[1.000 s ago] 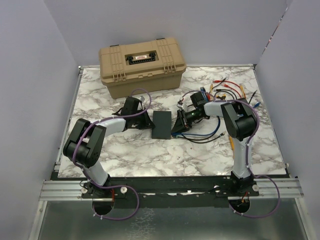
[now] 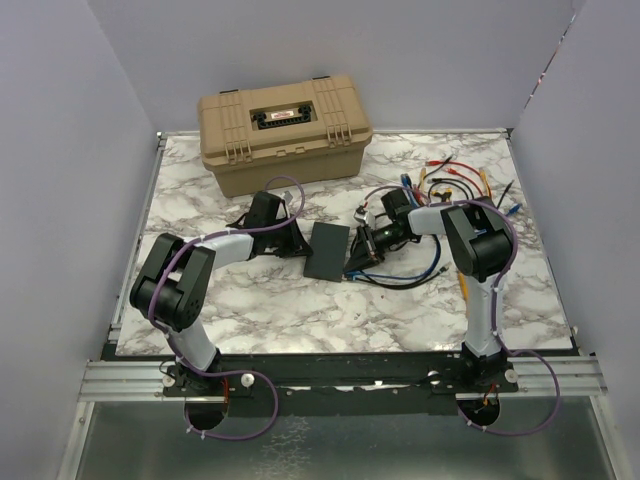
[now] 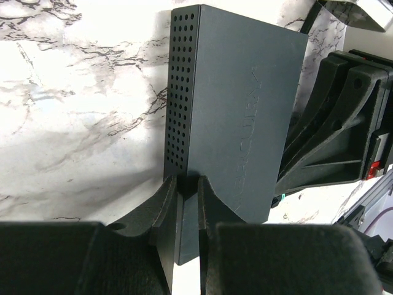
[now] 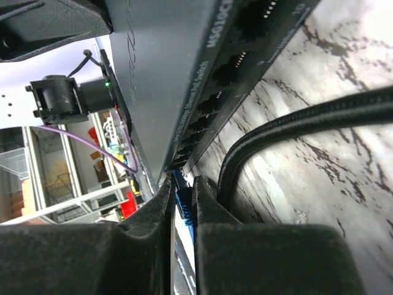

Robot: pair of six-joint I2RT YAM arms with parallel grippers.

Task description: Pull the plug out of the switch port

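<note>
The dark grey network switch (image 2: pixel 327 250) stands on the marbled table between the two arms. Its wide side and its perforated narrow side fill much of the left wrist view (image 3: pixel 239 117). My left gripper is shut on the switch's near edge. Over on the port side, my right gripper has its fingers close together, one on each side of a blue plug (image 4: pixel 183 195) at the end port of the switch (image 4: pixel 166 67). Whether they press on the plug is not clear. The plug's tip at the port is partly hidden.
A thick black cable (image 4: pixel 295 126) curves beside the right fingers. Blue and black cables (image 2: pixel 410 277) lie right of the switch, with several coloured ones at the far right. A tan toolbox (image 2: pixel 285 130) stands behind. The table's front left is clear.
The switch has shifted slightly to the right in the top view, and the left gripper has moved along with it. The right arm stays in nearly the same place.
</note>
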